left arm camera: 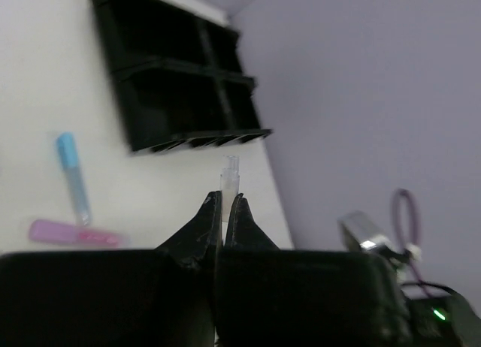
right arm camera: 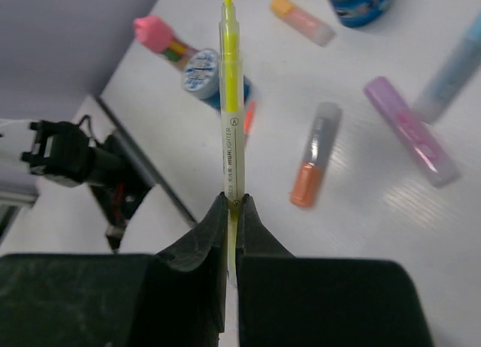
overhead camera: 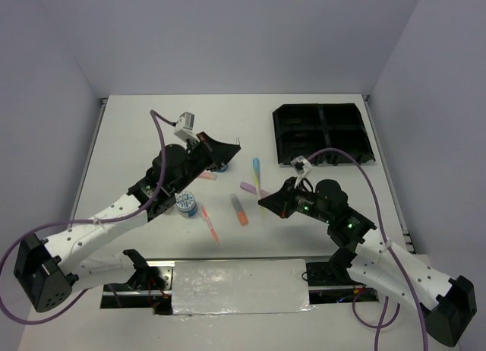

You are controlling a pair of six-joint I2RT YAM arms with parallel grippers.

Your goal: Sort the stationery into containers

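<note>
My right gripper is shut on a yellow highlighter (right arm camera: 232, 137), held upright in its wrist view; from above it is over the table's middle-right. My left gripper is shut on a short clear, whitish item (left arm camera: 229, 178), up at the table's left-middle. Loose on the table lie a blue marker (overhead camera: 257, 169), a purple marker (left arm camera: 75, 234), an orange-capped marker (overhead camera: 238, 209), a red pen (overhead camera: 209, 223) and a peach-capped piece (right arm camera: 301, 16). A black compartment tray (overhead camera: 319, 131) stands at the back right.
Round blue-labelled tubs (overhead camera: 186, 203) sit at the left-middle, one partly under the left arm. A pink-topped item (right arm camera: 158, 35) shows beside one in the right wrist view. The back left of the table (overhead camera: 137, 123) is clear.
</note>
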